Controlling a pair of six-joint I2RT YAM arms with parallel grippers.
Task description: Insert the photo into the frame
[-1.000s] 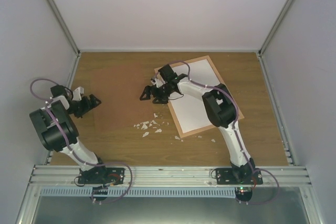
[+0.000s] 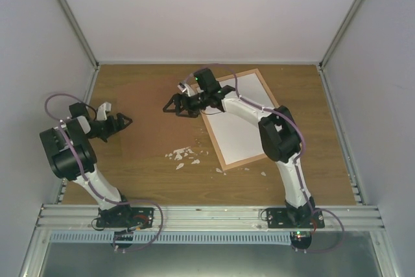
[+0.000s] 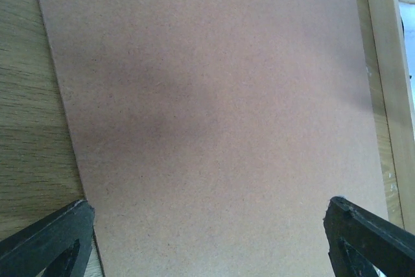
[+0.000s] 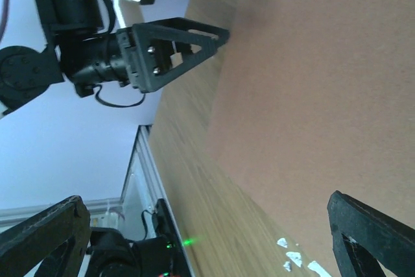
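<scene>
A large brown board [image 2: 152, 121] lies flat on the left half of the table; no picture shows on its upper face. To its right is the light wooden frame [image 2: 217, 143], with a white sheet [image 2: 237, 135] inside it. My left gripper [image 2: 118, 129] is open at the board's left edge. In the left wrist view, one of its fingers [image 3: 65, 241] comes down right at that edge, with the brown surface spanning the gap. Over the board's right part, my right gripper [image 2: 176, 109] is open and empty, and its arm crosses above the frame.
Several white scraps [image 2: 179, 154] lie by the board's front right corner, with a few more near the frame's lower edge. Bare table [image 2: 308, 108] shows to the right of the frame and along the front. Walls close in the left side and the back.
The board has slid slightly to the right, and a white scrap by its right edge is now hidden. My left gripper has shifted right with it; the right gripper has moved left and farther back.
</scene>
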